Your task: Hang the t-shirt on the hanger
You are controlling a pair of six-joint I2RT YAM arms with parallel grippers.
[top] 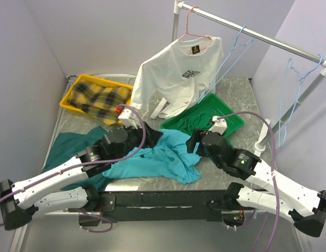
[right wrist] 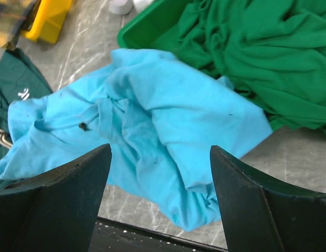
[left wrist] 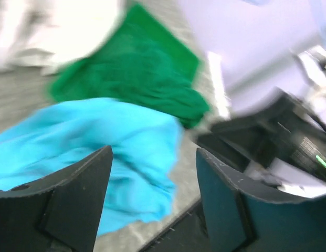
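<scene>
A crumpled light-blue t-shirt [top: 173,155] lies on the table in front of both arms; the right wrist view shows it bunched in folds [right wrist: 152,115]. Over its upper edge, apart from the cloth, is my left gripper [top: 155,137], its fingers [left wrist: 84,194] parted with a clear gap. My right gripper [top: 193,144] stands open at the shirt's right side, nothing between its fingers. From the rail hang light-blue hangers [top: 241,44], both bare. A white t-shirt [top: 186,68] hangs on a pink hanger [top: 187,26].
The metal rail [top: 257,34] runs along the back right. Behind the blue shirt stands a green bin [top: 236,123] with green cloth. A yellow bin [top: 65,102] holds plaid cloth at back left. Dark-green cloth [top: 65,152] lies at the left.
</scene>
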